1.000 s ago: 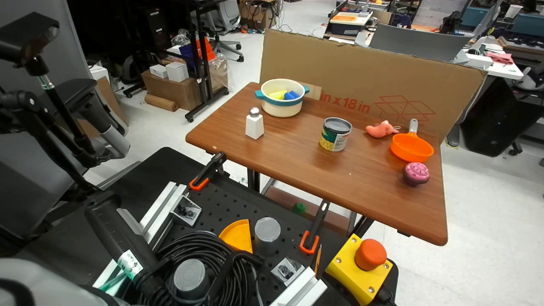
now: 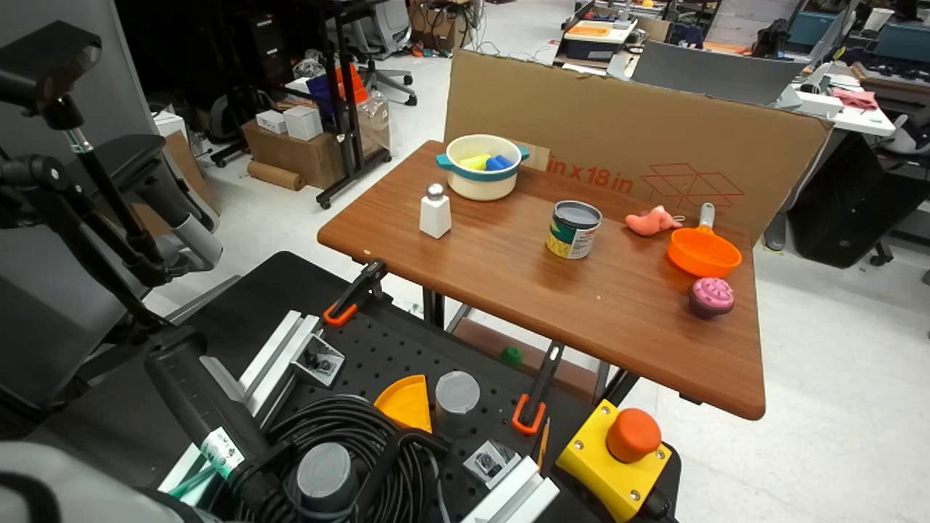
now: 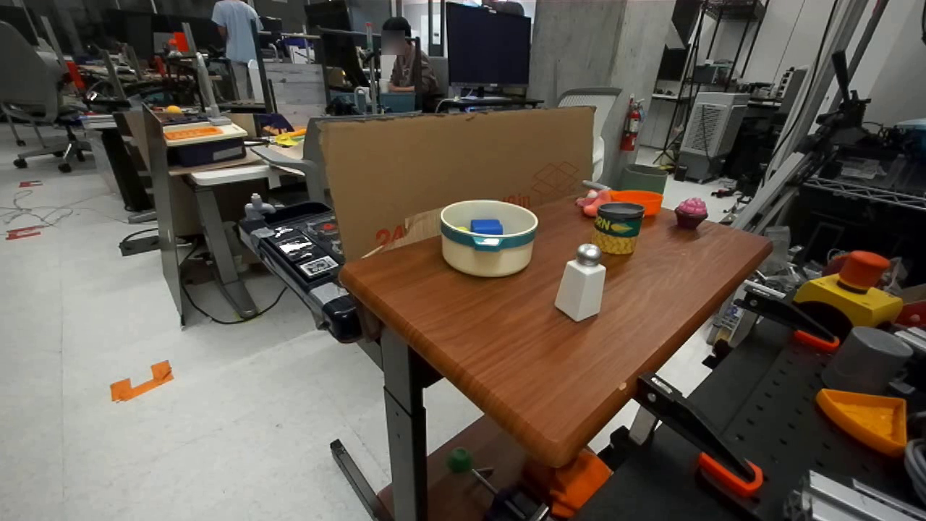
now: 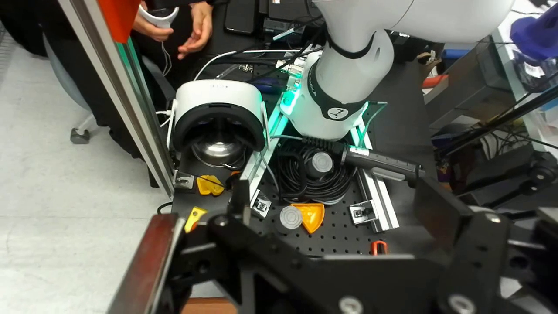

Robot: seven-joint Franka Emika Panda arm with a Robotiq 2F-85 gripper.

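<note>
My gripper is open, its fingers wide apart in the wrist view with nothing held between them. Below it lies the black perforated base board; neither exterior view shows the gripper. On the wooden table [image 2: 523, 270] stands a cream pot [image 2: 484, 184] with teal handles, holding a yellow piece [image 2: 475, 162] and a blue piece [image 2: 498, 163]. A white shaker [image 2: 435, 216] with a metal top stands upright near the pot. Farther right are a corn can [image 2: 572, 231], a pink-orange toy [image 2: 652, 221], an orange pan [image 2: 704, 253] and a pink-topped cupcake [image 2: 711, 297].
A cardboard panel [image 2: 601, 131] walls off the table's back. Two clamps, one the black-and-orange clamp [image 2: 540, 388], grip its front edge. A yellow box with a red button [image 2: 633, 434] sits on the base board. Someone's hands [image 4: 196, 29] show in the wrist view. The table's front middle is clear.
</note>
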